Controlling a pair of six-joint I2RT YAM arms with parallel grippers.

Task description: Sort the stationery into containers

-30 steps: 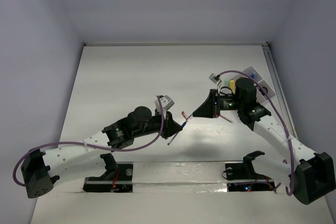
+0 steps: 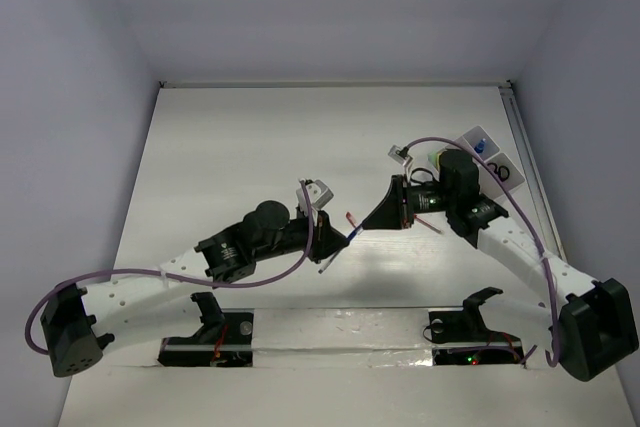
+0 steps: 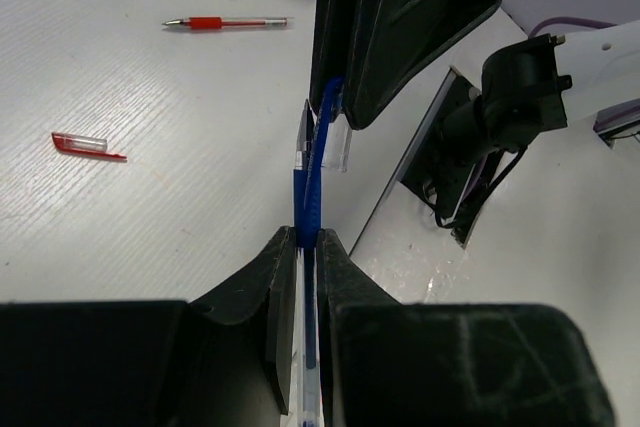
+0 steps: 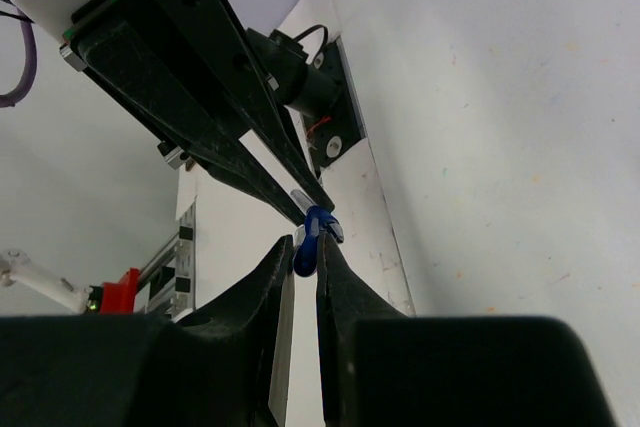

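A pen with a clear barrel and blue grip (image 3: 307,209) is clamped near its grip by my left gripper. Its pointed tip shows bare, directed at my right gripper, which is shut on a blue cap (image 4: 307,255). The cap's blue clip lies alongside the pen's tip; whether the two touch cannot be told. In the top view, the left gripper (image 2: 343,241) and right gripper (image 2: 366,226) nearly meet over the front middle table. A red pen (image 3: 225,23) and a separate clear-and-red cap (image 3: 88,146) lie on the table.
At the right edge stands a white divided container (image 2: 511,183), partly covered by the right arm, with a blue item (image 2: 480,145) and black round items (image 2: 500,169) inside. The table's left and back are bare.
My right gripper has shifted slightly left and toward the front, closing the gap to the left gripper. The pale piece visible between them earlier no longer shows. The left arm looks still.
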